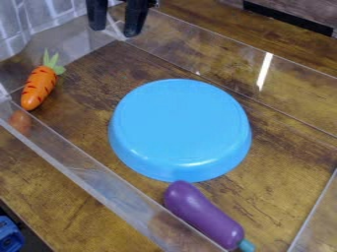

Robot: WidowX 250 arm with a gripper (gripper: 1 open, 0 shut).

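Note:
The black gripper [114, 22] is at the top edge, left of centre, mostly cropped, with its two fingertips apart and nothing visible between them. A blue round plastic dish [179, 128], upside down or lid-like, lies in the middle of the wooden floor. An orange toy carrot [39, 84] lies at the left. A purple toy eggplant [204, 215] lies at the lower right, below the blue dish.
Clear plastic walls [93, 177] run along the left and lower left. A small blue object [7, 236] is at the lower left corner, outside the wall. The wood right of the dish is clear.

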